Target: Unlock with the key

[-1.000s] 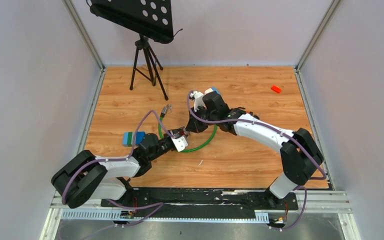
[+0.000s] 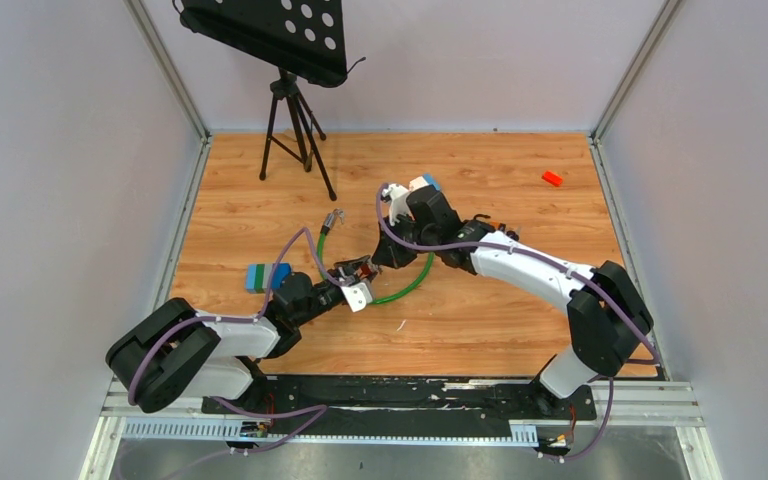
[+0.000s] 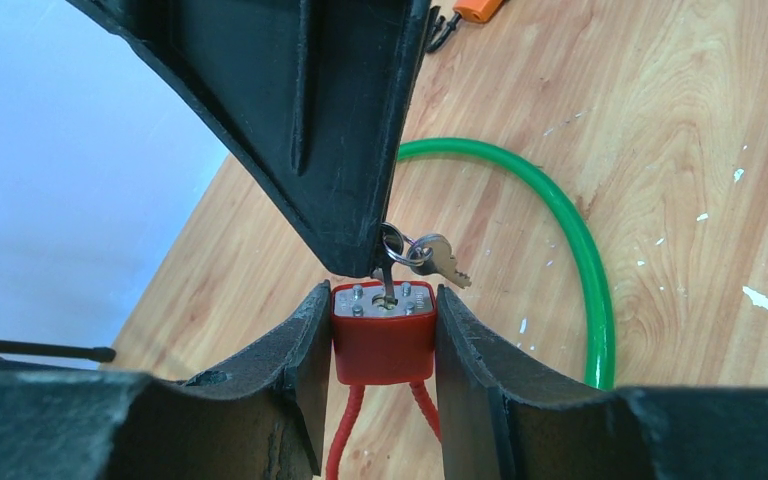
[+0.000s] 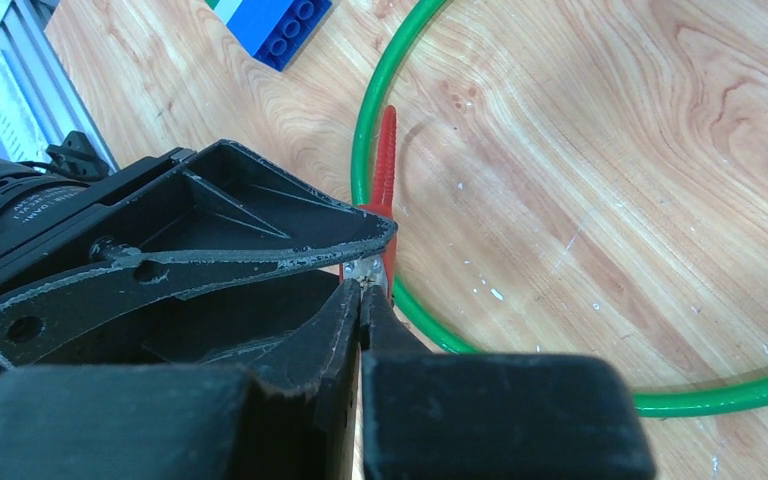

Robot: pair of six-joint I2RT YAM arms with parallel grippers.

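Note:
In the left wrist view, a red padlock (image 3: 383, 350) is clamped between the fingers of my left gripper. Its metal keyhole face is turned up and its red shackle legs point down. My right gripper is shut, its tips right over that face. From those tips a thin key (image 3: 389, 288) reaches down to the keyhole and appears to enter it; how deep cannot be told. A ring with a second key (image 3: 444, 260) dangles beside the tips. In the right wrist view, the fingertips hide the key.
A green cable (image 3: 588, 270) curves across the table around the padlock. Blue and green blocks (image 2: 267, 278) lie left of the arms, a red block (image 2: 552, 178) at the back right. A black stand (image 2: 300, 130) rises at the back left. The front right table is clear.
My left gripper has shifted slightly left and toward the front, its wrist a little turned. The right forearm has edged slightly right, while its tips stay at the padlock.

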